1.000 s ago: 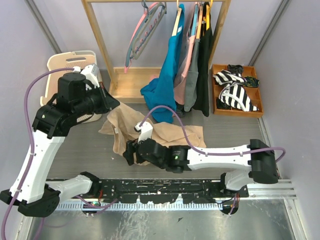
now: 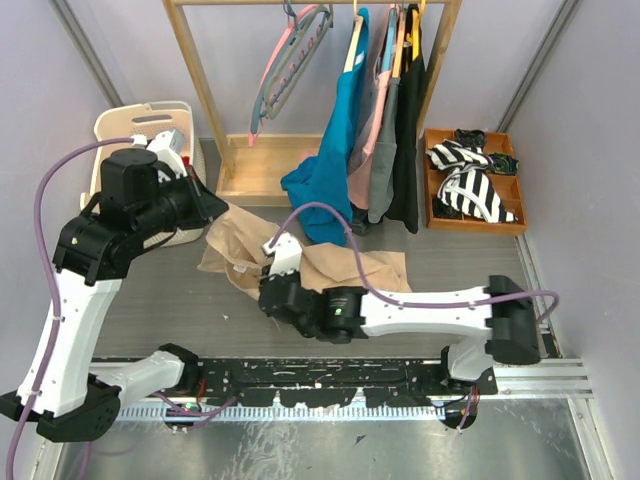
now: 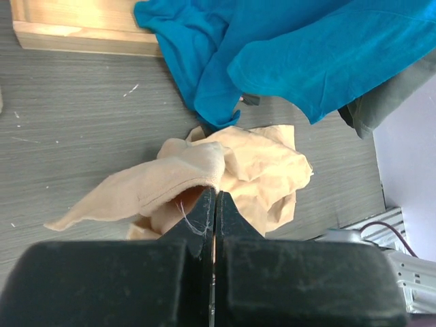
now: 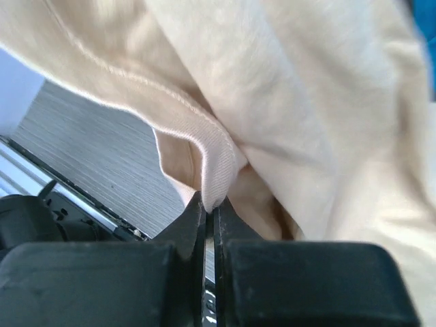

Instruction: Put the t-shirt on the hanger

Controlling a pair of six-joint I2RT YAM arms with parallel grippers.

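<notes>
A beige t-shirt (image 2: 355, 266) lies crumpled on the grey surface, with its left part lifted toward my left arm. In the left wrist view my left gripper is shut with a thin edge of the shirt (image 3: 163, 185) pinched at its tips. My right gripper is shut on a fold of the same fabric (image 4: 219, 167), which hangs in front of its fingers. Empty hangers (image 2: 290, 70) hang from the rack at the left of the clothes.
A wooden rack (image 2: 262, 190) stands at the back, carrying a teal garment (image 2: 333, 160) and several others. Left of it is a cream laundry basket (image 2: 145, 115). A wooden box (image 2: 480, 222) with striped clothes sits at the right. Bare surface shows at left.
The right gripper moved slightly up. My left arm shifted slightly left.
</notes>
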